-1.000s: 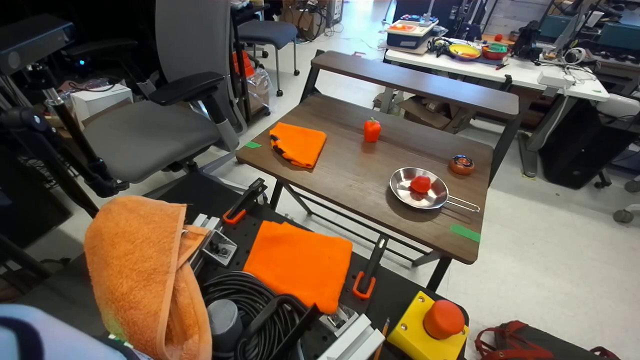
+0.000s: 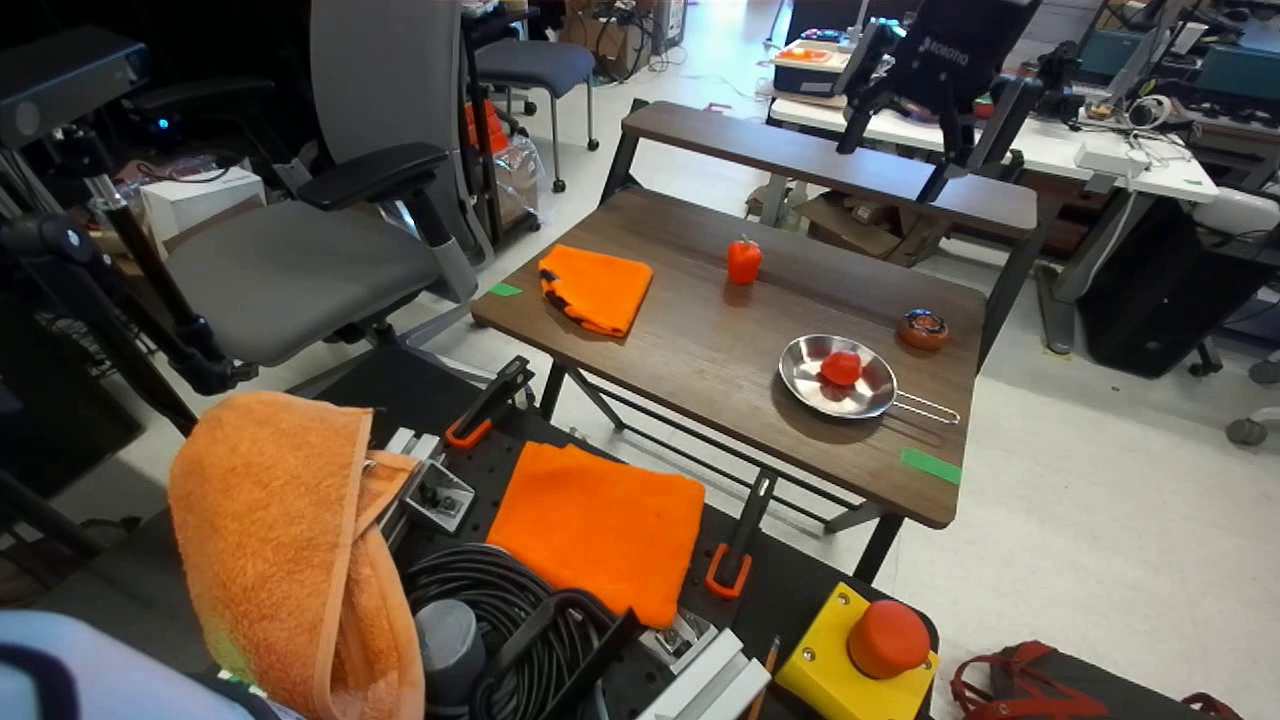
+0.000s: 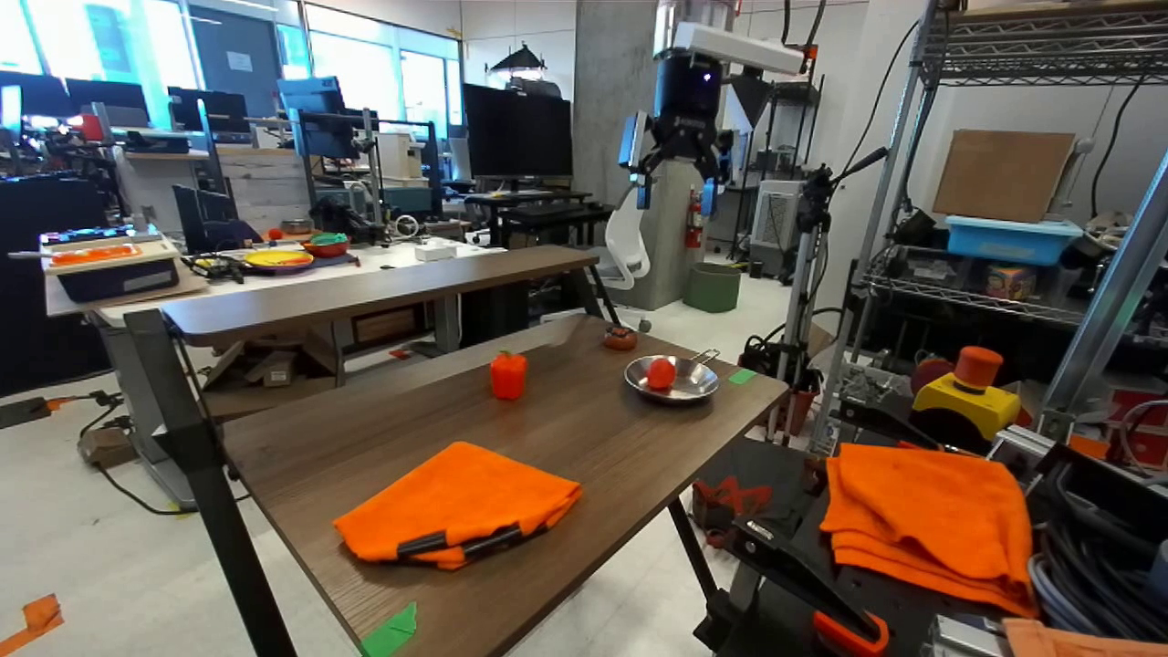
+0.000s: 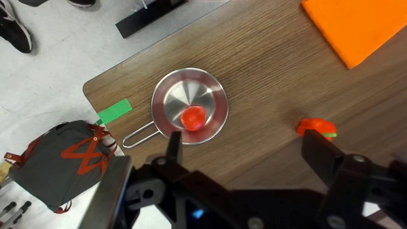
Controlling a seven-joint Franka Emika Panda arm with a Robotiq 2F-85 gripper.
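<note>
High above the table, my gripper [image 3: 676, 197] stands open, its two fingers wide apart and nothing between them. A shiny steel pan [image 2: 806, 384] rests near the table's right end, with a round red object [image 2: 841, 367] lying inside it. In the wrist view the pan [image 4: 160, 99] appears left of centre, past one fingertip. An orange-red bell pepper [image 3: 508, 376] stands upright toward the table's middle, apart from the pan. The folded orange cloth [image 3: 460, 498] with black marks lies at the other end. A brownish-orange round item [image 2: 923, 330] sits beyond the pan.
A raised shelf [image 2: 828, 162] runs along the table's far side. Green tape [image 2: 931, 466] marks the table near its corners. Bare wood separates the cloth, pepper and pan. A black cart with another orange cloth [image 2: 600, 522] stands in front.
My gripper has come into the exterior view 1 at the upper right, where it was out of sight a second ago. The objects on the table have not moved.
</note>
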